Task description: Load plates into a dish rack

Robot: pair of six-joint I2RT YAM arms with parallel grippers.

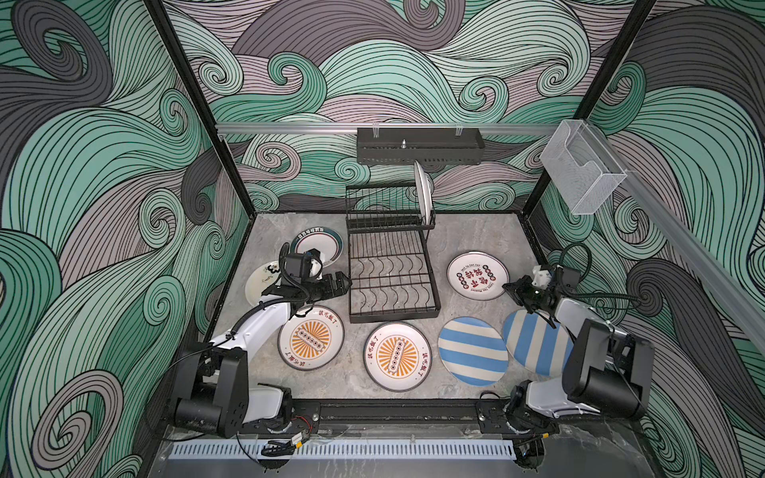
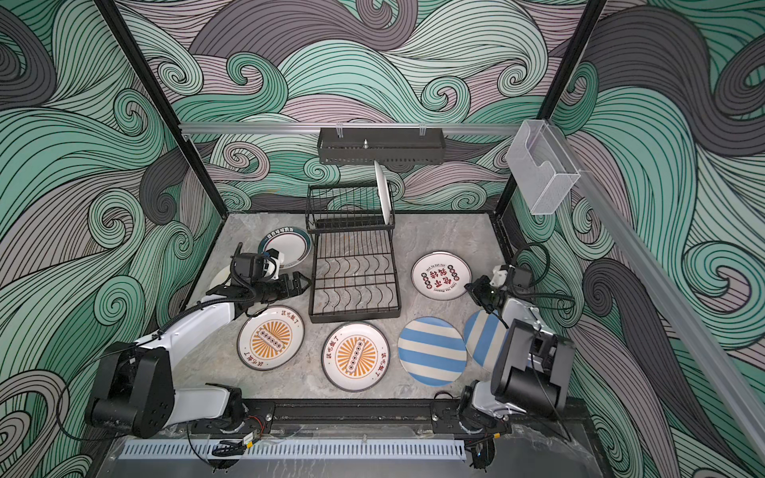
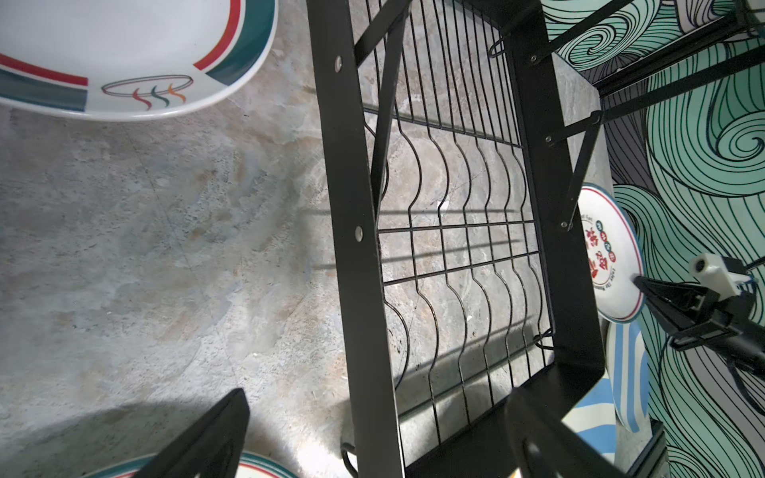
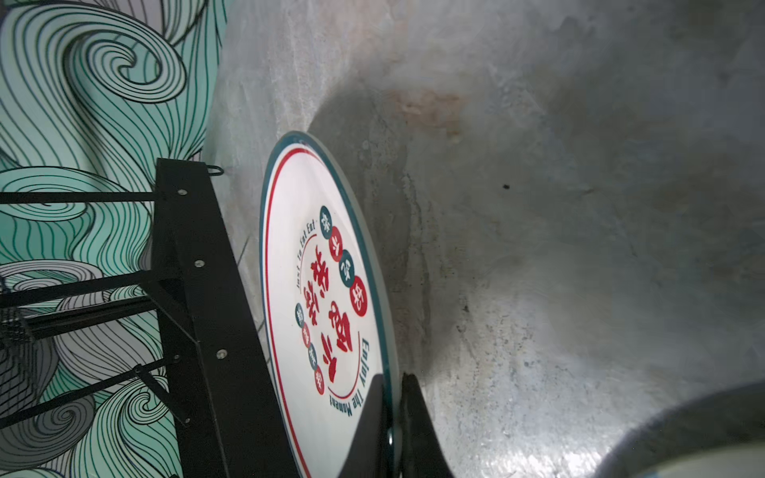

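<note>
A white plate with red characters and a teal-and-red rim (image 1: 478, 275) is held at its right edge by my right gripper (image 1: 512, 291). In the right wrist view the fingers (image 4: 414, 446) are closed on the plate's thin rim, and the plate is seen tilted above the table. The black wire dish rack (image 1: 434, 306) stands mid-table, left of that plate. My left gripper (image 1: 343, 283) is open beside the rack's left side, holding nothing; its fingers (image 3: 211, 434) are spread wide. One plate (image 1: 424, 193) stands upright at the right of the rack's upper tier.
Two orange-sunburst plates (image 1: 310, 338) lie at the front left and centre. Two blue-striped plates (image 1: 473, 351) lie at the front right. A teal-rimmed plate (image 1: 333, 245) and a cream plate (image 1: 259, 280) lie around the left arm. Bare table shows behind the held plate.
</note>
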